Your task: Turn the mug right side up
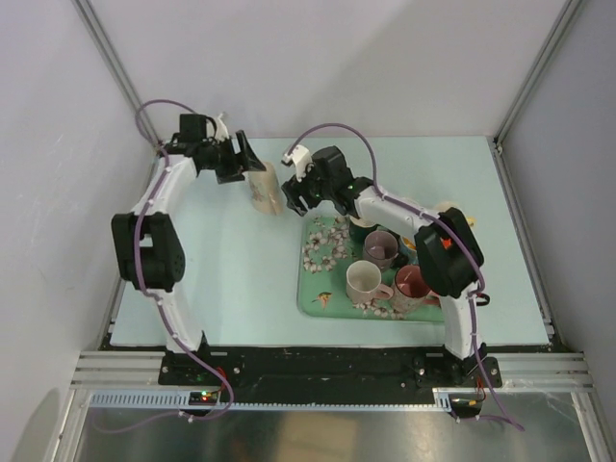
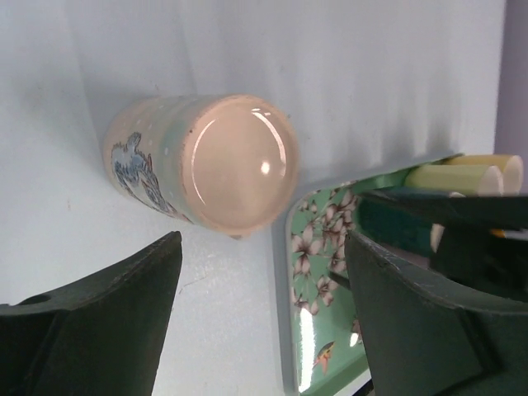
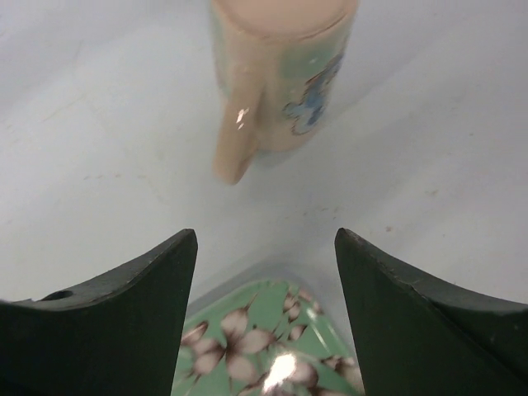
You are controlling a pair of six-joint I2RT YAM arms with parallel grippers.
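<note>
A pale peach mug stands upside down on the white table, left of the green tray. In the left wrist view its closed bottom face and patterned wall show; in the right wrist view its handle points at the camera. My left gripper is above the mug's far-left end, its fingers apart with nothing between them. My right gripper stands open just right of the mug, over the tray's corner, facing it.
The green tray holds several mugs on the right, under and beside the right arm. The table's left and front part is clear.
</note>
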